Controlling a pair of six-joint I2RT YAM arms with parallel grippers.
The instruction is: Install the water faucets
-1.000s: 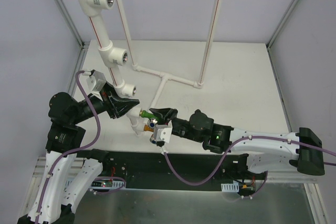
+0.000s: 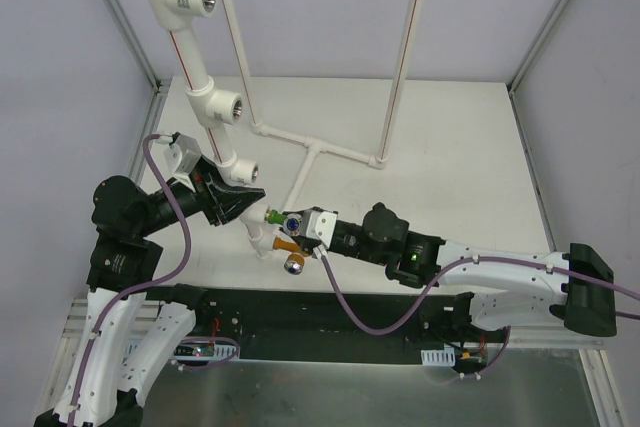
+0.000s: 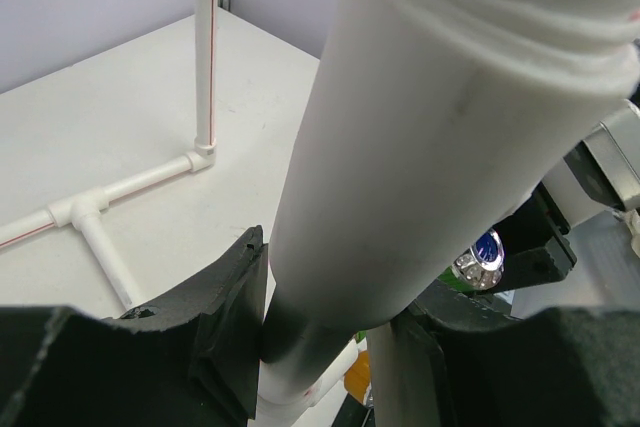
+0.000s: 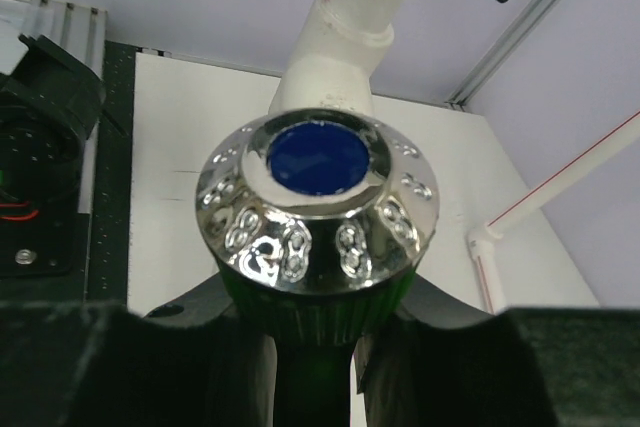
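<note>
The green faucet [image 2: 274, 217], with a blue-capped chrome knob [image 4: 318, 159], lies with its inner end at the lowest white pipe fitting [image 2: 257, 215]. How far it is seated I cannot tell. My right gripper is shut on it, one finger on each side of the body behind the knob. Just below it, an orange faucet [image 2: 287, 245] with its own chrome knob [image 2: 294, 263] stands out from the same pipe. My left gripper is part open around the thick white pipe [image 3: 400, 157], above that fitting, its fingers on both sides.
Further up the sloping pipe are open side fittings [image 2: 228, 107]. Thin white pipes [image 2: 345, 152] run along the white board [image 2: 460, 157] behind. Right of the faucets the board is mostly free. The two grippers are close together.
My right gripper has rolled about the faucet, and the blue-capped knob now faces the top camera more. More of the orange faucet's knob shows. The left arm stays in place.
</note>
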